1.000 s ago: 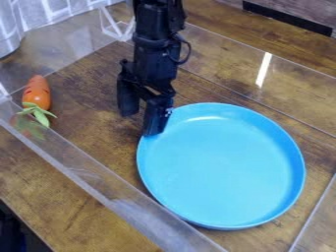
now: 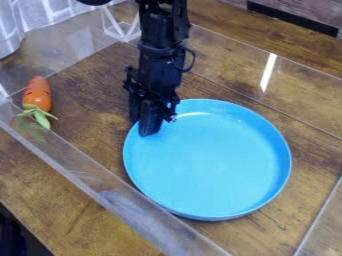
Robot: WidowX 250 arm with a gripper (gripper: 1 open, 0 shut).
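A large blue plate (image 2: 214, 165) lies on the wooden table at centre right. My black gripper (image 2: 147, 118) reaches down from the top onto the plate's back-left rim, its tips at that rim. It appears shut on the rim, though the dark fingers hide the contact. An orange toy carrot (image 2: 38, 97) with green top lies at the left, apart from the gripper and plate.
A clear plastic barrier (image 2: 80, 175) runs along the left front. A grey cloth with a white pattern hangs at the upper left corner. Bare wooden table (image 2: 254, 85) lies behind and right of the plate.
The blue plate has slid to the left as my gripper closed on its rim. The carrot has stayed in place.
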